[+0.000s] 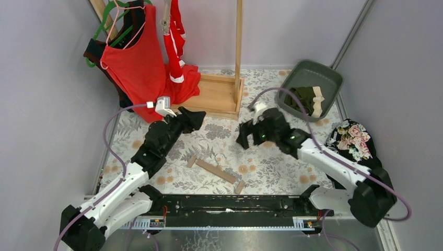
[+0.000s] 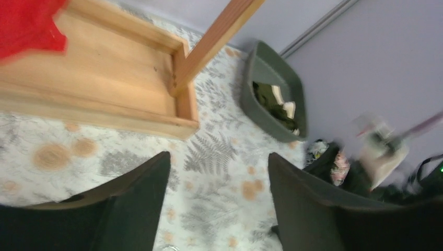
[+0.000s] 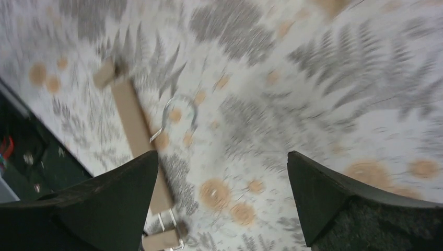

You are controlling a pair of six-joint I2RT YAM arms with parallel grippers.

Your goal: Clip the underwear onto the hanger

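A wooden clip hanger (image 1: 214,169) with a metal hook lies on the floral mat, also in the right wrist view (image 3: 133,120). My left gripper (image 1: 192,115) is above the mat before the wooden stand, fingers apart and empty. My right gripper (image 1: 245,130), blurred, is open over the mat, right of and above the hanger. Dark green cloth with a cream band (image 1: 300,97), perhaps the underwear, lies in the grey bin (image 1: 326,76) at back right.
The wooden stand (image 1: 211,91) holds red and dark garments (image 1: 133,70) on hangers at back left. A dark floral cloth (image 1: 355,138) lies beside the right wall. The mat's middle is mostly free.
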